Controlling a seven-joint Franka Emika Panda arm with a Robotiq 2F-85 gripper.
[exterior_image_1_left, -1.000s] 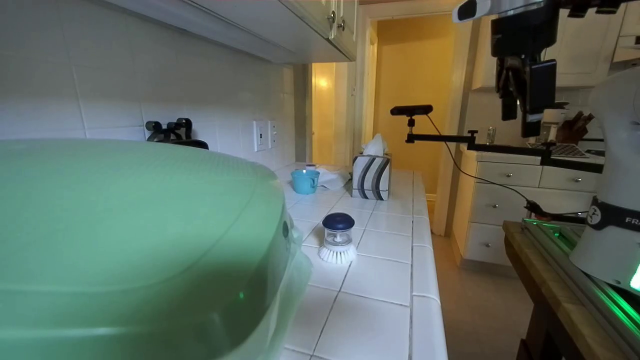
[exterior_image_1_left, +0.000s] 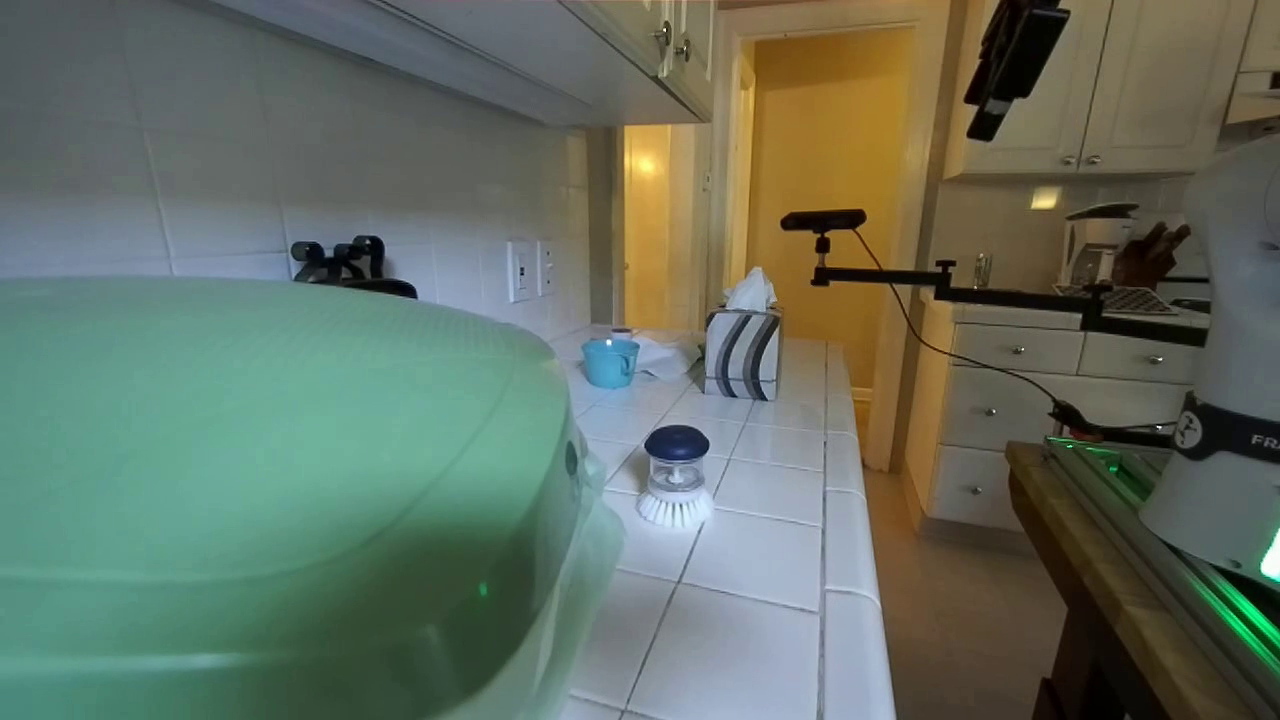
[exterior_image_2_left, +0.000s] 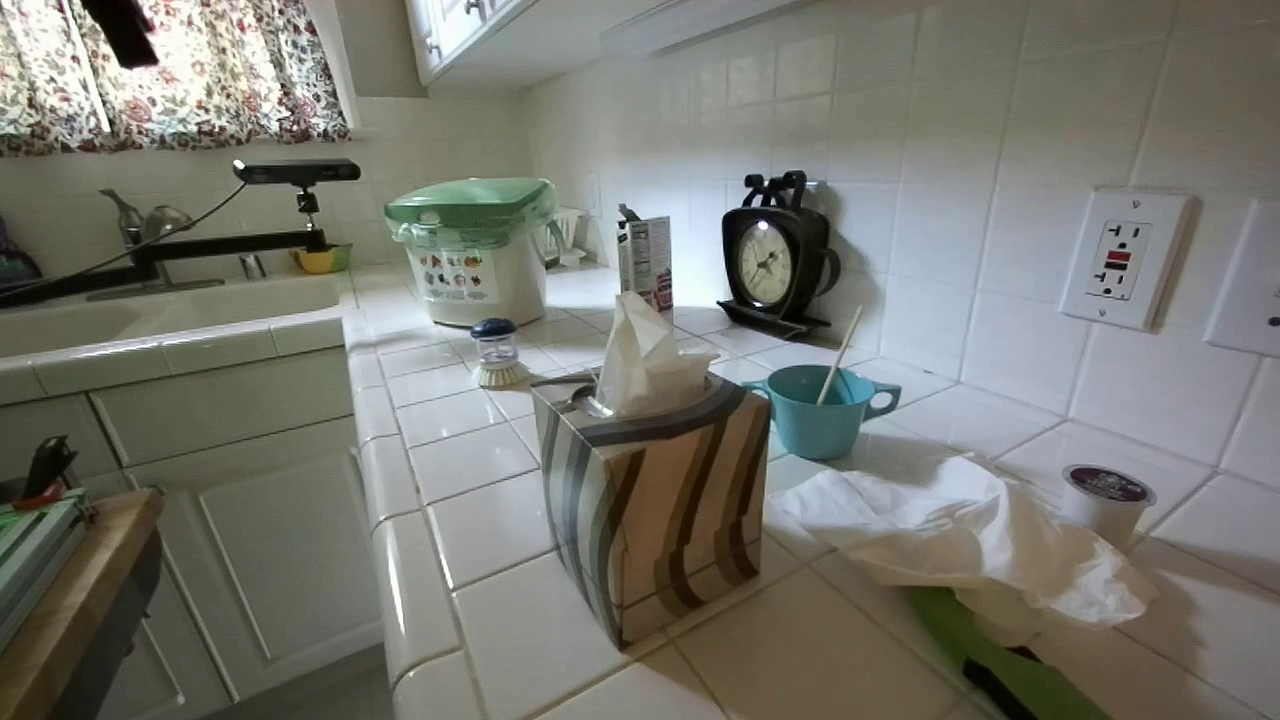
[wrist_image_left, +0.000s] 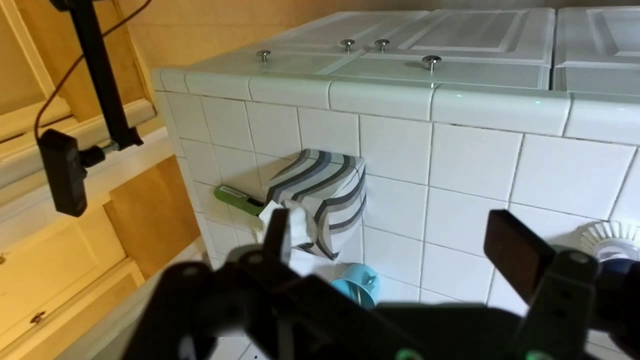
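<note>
My gripper is open, its dark fingers wide apart and nothing between them. It hangs high above the white tiled counter, clear of everything on it. Below it, in the wrist view, lie a striped tissue box (wrist_image_left: 318, 174) and a turquoise cup (wrist_image_left: 363, 281) with a stick in it. A scrub brush (wrist_image_left: 609, 240) with a dark blue cap is partly cut off at the right edge there; exterior view 2 shows this brush (exterior_image_2_left: 495, 350) whole and upright. Crumpled white paper (exterior_image_2_left: 960, 528) partly covers a green-handled object (exterior_image_2_left: 948, 618).
A lidded green bin (exterior_image_2_left: 474, 246), a small carton (exterior_image_2_left: 648, 258) and a black dial scale (exterior_image_2_left: 774, 264) stand farther back by the wall. A small pod cup (exterior_image_2_left: 1106, 498) sits near the outlet. A camera arm (exterior_image_1_left: 948, 282) reaches over the aisle. Tiles around the brush are bare.
In exterior view 1 the gripper has risen, so that only a dark part of it shows at the top edge. The things on the counter have not moved.
</note>
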